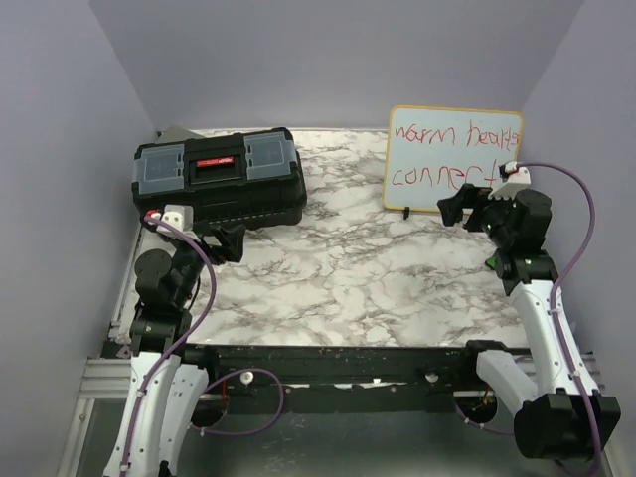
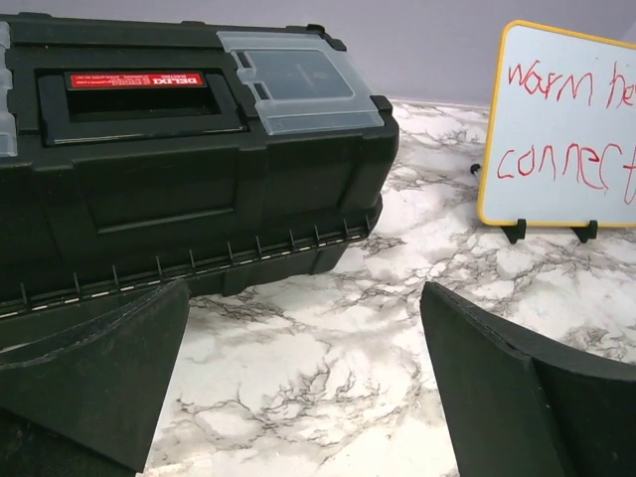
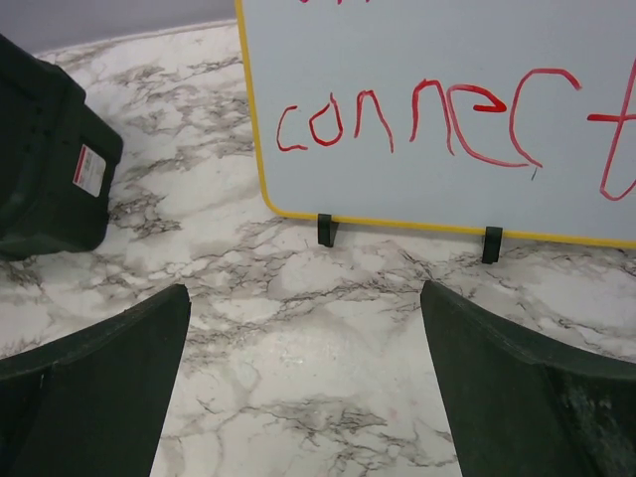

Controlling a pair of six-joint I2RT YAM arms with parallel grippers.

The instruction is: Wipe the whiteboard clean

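Observation:
The whiteboard, yellow-framed with red handwriting, leans on small black stands at the back right. "connect" shows on its lower line, with "warm" and another word above. My right gripper is open in front of the board's lower edge, its fingers apart with only marble between them. Over at the left, my left gripper stands open and empty by the front of the toolbox. A small green item is mostly hidden beside the right arm; I cannot tell whether it is an eraser.
A big black toolbox with clear lid compartments fills the back left of the marble table. The middle of the table is bare. Grey walls stand at the back and both sides.

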